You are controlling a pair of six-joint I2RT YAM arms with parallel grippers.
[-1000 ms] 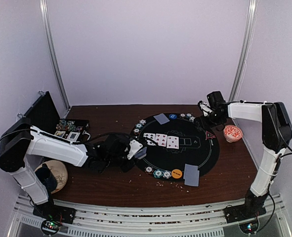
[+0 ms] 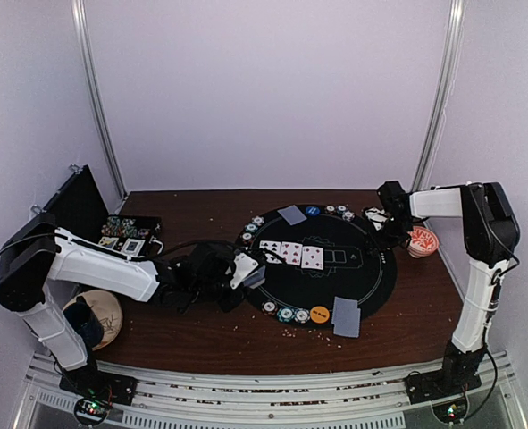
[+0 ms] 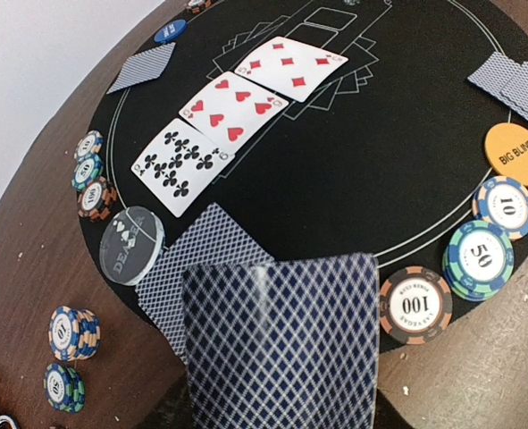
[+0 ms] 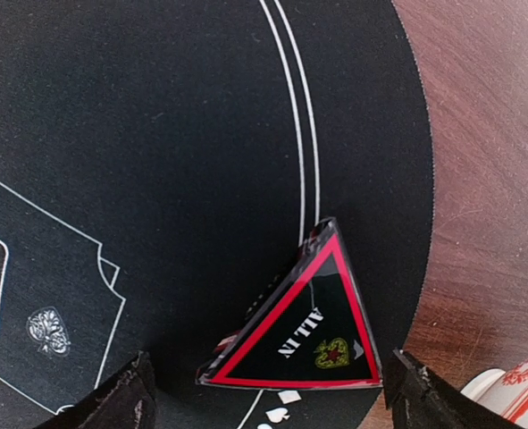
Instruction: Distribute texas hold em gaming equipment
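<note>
A round black poker mat carries three face-up cards, chips, a big blind button and a dealer button. My left gripper is shut on a blue-backed card, held over another face-down card on the mat's left. My right gripper is part open around a triangular ALL IN marker at the mat's right edge; whether its fingers touch it is unclear.
A red-and-white bowl stands right of the mat. At the left are an open black case and a round tan object with a dark cup.
My right gripper has moved a little right and down in the top view, over the ALL IN marker. The left arm has not moved.
</note>
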